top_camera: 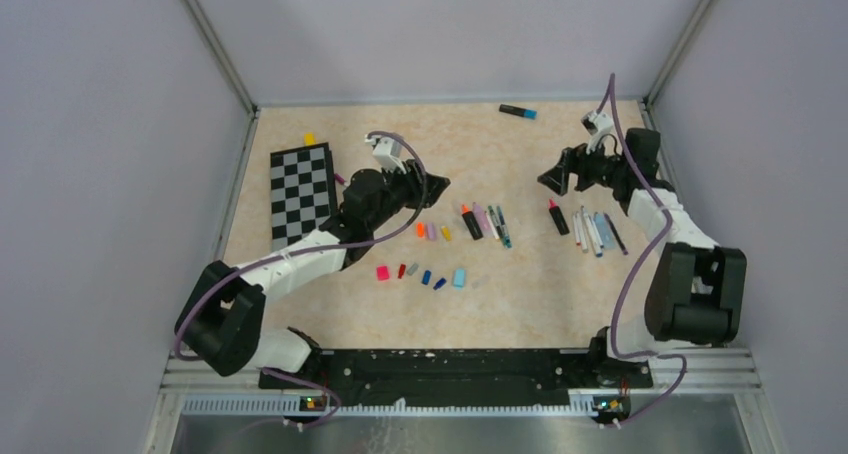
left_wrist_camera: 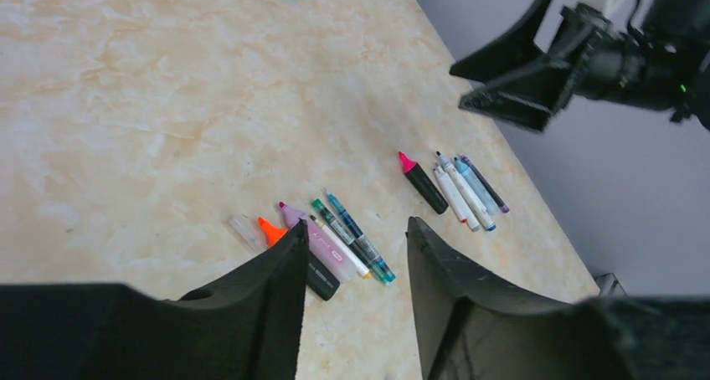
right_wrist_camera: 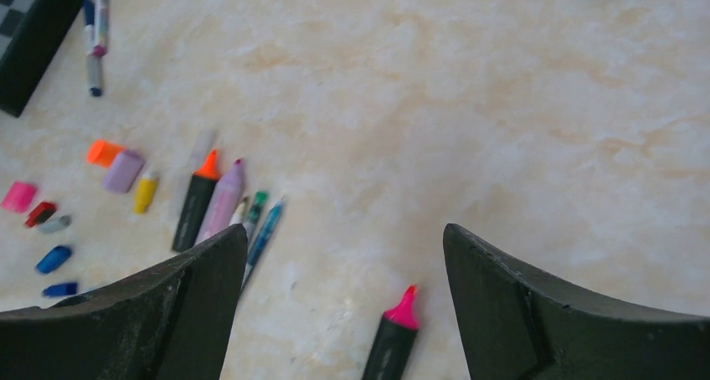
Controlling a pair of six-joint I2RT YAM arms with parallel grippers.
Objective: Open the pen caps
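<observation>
Uncapped markers lie mid-table: an orange-tipped highlighter [top_camera: 473, 224], a lilac one [right_wrist_camera: 223, 200] and several thin pens. At right, a pink-tipped highlighter [top_camera: 559, 219] lies beside more pens [left_wrist_camera: 460, 187]. Loose caps [top_camera: 383, 272] lie front-centre. A black marker with a blue end [top_camera: 517, 111] is at the back. My left gripper hangs above the table left of the middle pens, fingers apart, nothing visible between them. My right gripper is open, empty, above the pink highlighter.
A checkered board [top_camera: 299, 189] with pens beside it lies at the left. The back centre and front right of the table are clear. Walls enclose the table at back and sides.
</observation>
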